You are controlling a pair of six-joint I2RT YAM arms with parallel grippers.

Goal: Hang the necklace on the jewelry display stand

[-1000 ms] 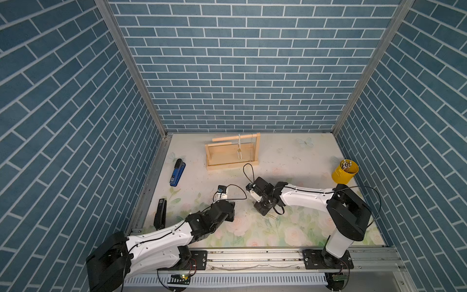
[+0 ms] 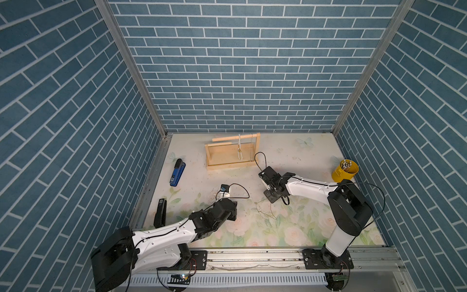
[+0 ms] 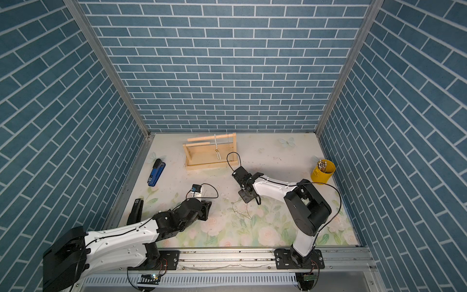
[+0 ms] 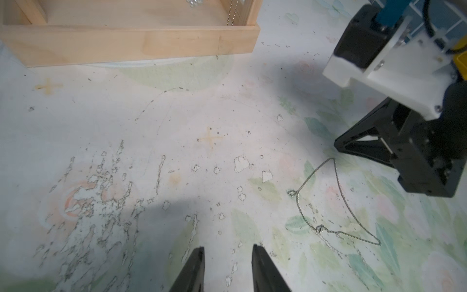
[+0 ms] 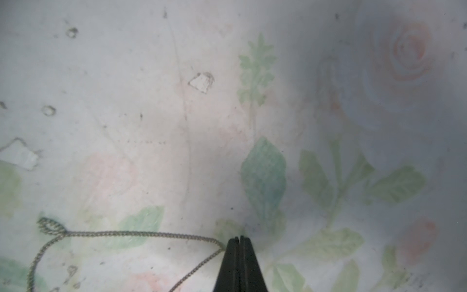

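A thin silver chain necklace point(image 4: 307, 219) lies in a loose, angular loop on the table; its clasp knot shows in the left wrist view. The pointed corner of this loop is just beside the fingertips of my right gripper, which is shut, with no chain visible between its fingers. To the left of the chain, my left gripper stands open above bare table, its fingers apart and empty. At the back, the wooden display stand point(image 2: 232, 165) carries a pearl strand point(image 2: 239, 147) and a thin chain hanging near its right post.
A blue stapler point(image 2: 178, 172) and a black object point(image 2: 160, 213) lie on the left. A yellow cup point(image 2: 344, 174) with items in it stands at the right edge. Between the stand and the grippers the table is clear.
My right gripper has moved back and slightly right, uncovering the chain on the table. The left gripper has shifted slightly right. The stand has not moved.
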